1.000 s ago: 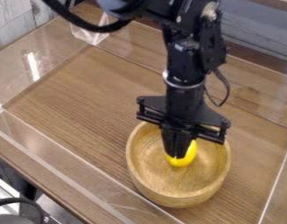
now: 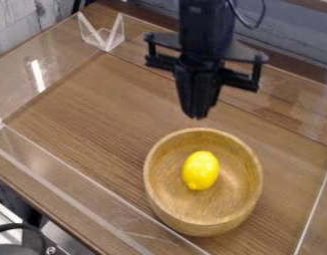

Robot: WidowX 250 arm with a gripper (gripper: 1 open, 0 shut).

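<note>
A yellow egg-shaped object (image 2: 201, 170) lies inside a round wooden bowl (image 2: 175, 203) at the lower middle. My dark gripper (image 2: 198, 100) hangs above and behind the bowl, clear of the yellow object. Whether its fingers are open or shut is hard to tell at this size and angle.
The wooden table (image 2: 80, 120) has free room left of the bowl and behind it. A clear wire-like or plastic item (image 2: 103, 32) stands at the back left.
My gripper has risen up and away from the bowl, leaving the yellow object in full view inside it.
</note>
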